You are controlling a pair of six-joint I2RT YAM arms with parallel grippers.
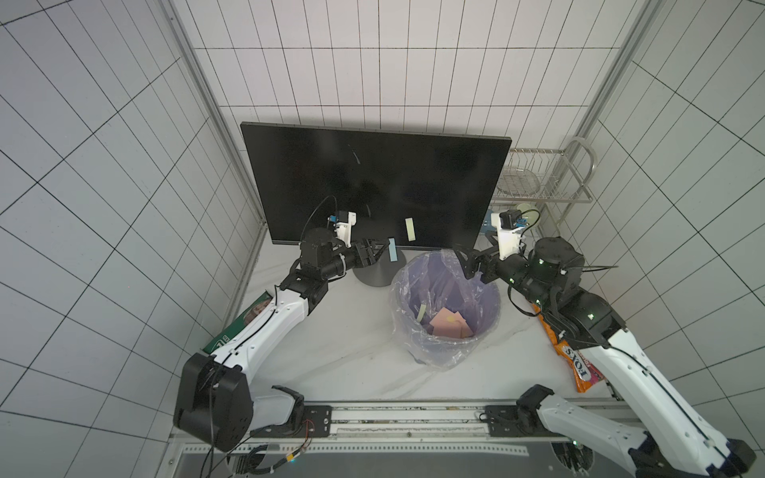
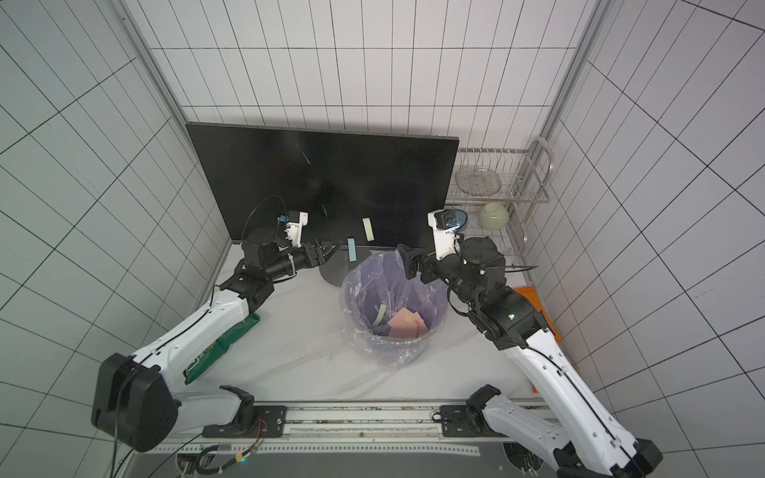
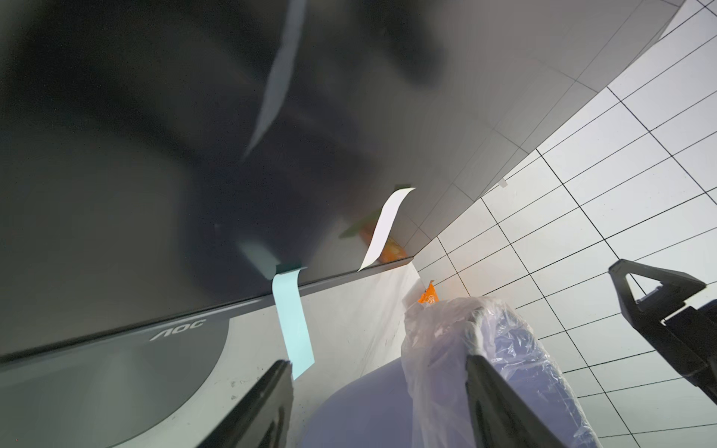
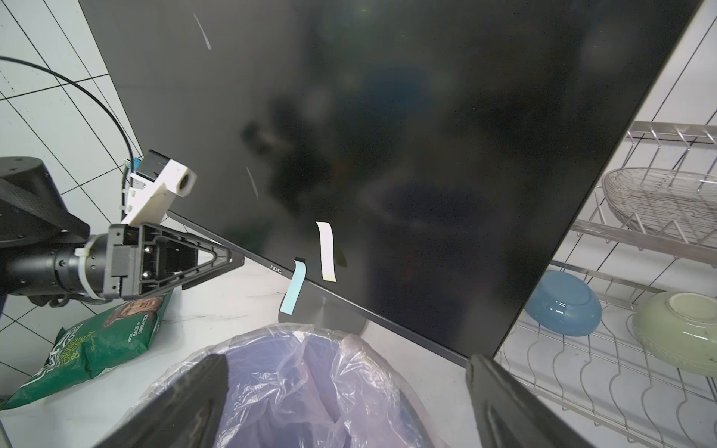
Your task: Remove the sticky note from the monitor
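A blue sticky note (image 3: 293,321) clings by its top end to the bottom edge of the black monitor (image 3: 112,224) and hangs below it. Up and to the right of it, a pale yellow note (image 3: 386,227) is stuck on the screen. My left gripper is open and empty, close to the blue note at its left side in the top views; the note's lower end shows by the left finger (image 3: 261,410). My right gripper is also open and empty, over the bin's right rim.
A lined purple bin (image 1: 405,330) holding pink and yellow paper stands in front of the monitor. A wire rack (image 4: 657,250) with bowls is at the right. Snack bags, green (image 4: 97,347) and orange (image 1: 577,366), lie at the sides.
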